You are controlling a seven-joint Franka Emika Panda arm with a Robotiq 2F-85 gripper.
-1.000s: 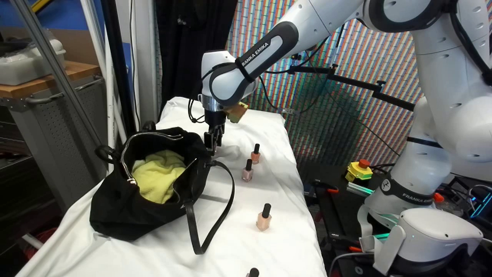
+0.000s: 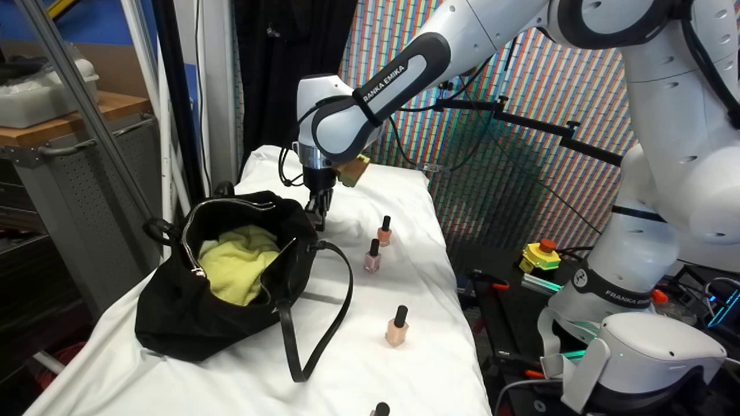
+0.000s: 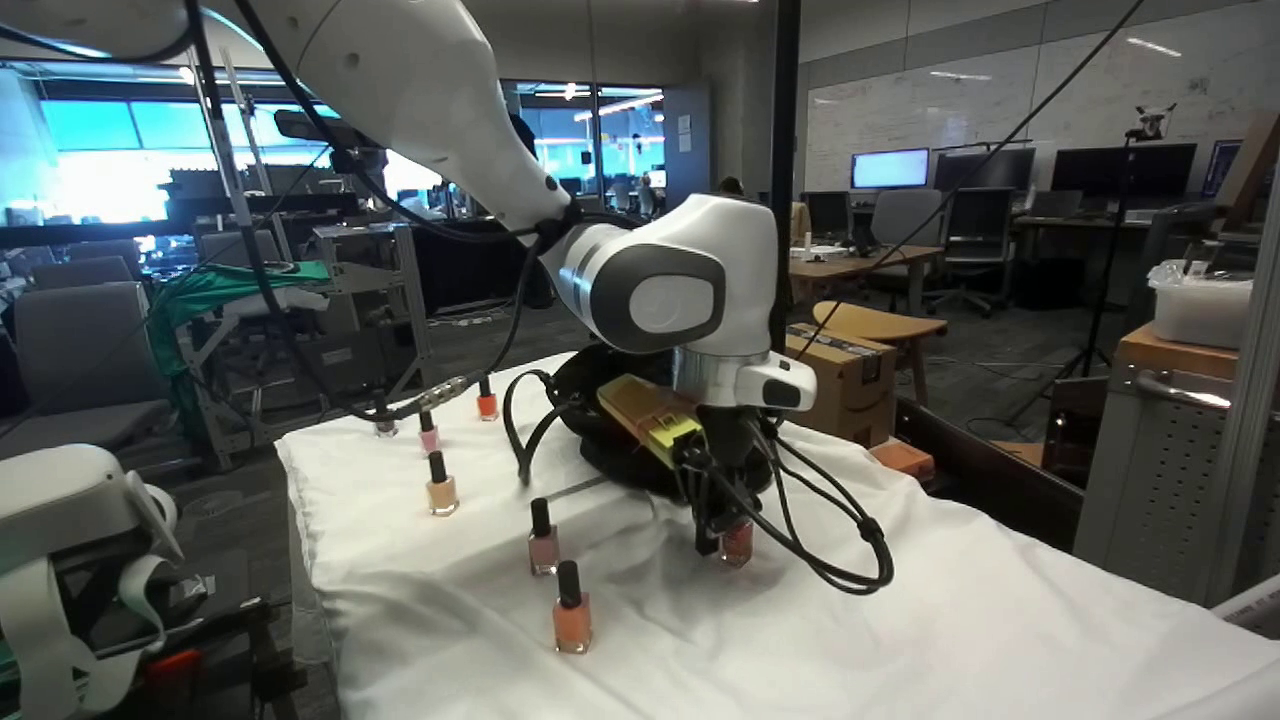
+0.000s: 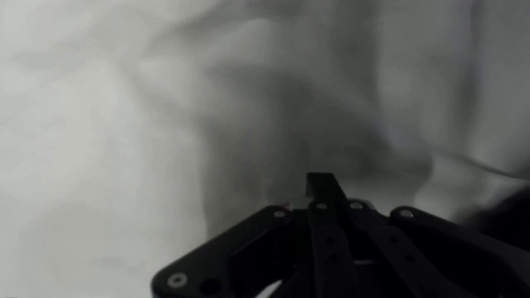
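Note:
Behind the bag in exterior view 1, my gripper (image 2: 319, 221) points down close to the white cloth. Exterior view 2 has a red nail polish bottle (image 3: 737, 546) at the tips of the gripper (image 3: 722, 528), which is shut on it. The bottle's cap is hidden by the fingers, and whether its base touches the cloth I cannot tell. Dark fingers (image 4: 325, 188) sit close together in the wrist view, with only a sliver of red and clear glass beside them. The black bag (image 2: 208, 326) stands unzipped, a yellow cloth (image 2: 239, 263) inside.
Several nail polish bottles stand upright, including a peach one (image 2: 396, 333), a mauve one (image 2: 372, 260) and an orange one (image 3: 572, 624). The bag's strap (image 2: 326, 336) loops over the table. White cloth (image 3: 912, 636) lies bare on the bag's far side.
My arm has shifted slightly left in exterior view 1, and the fingers look closer together. The bag and the standing bottles are where they were.

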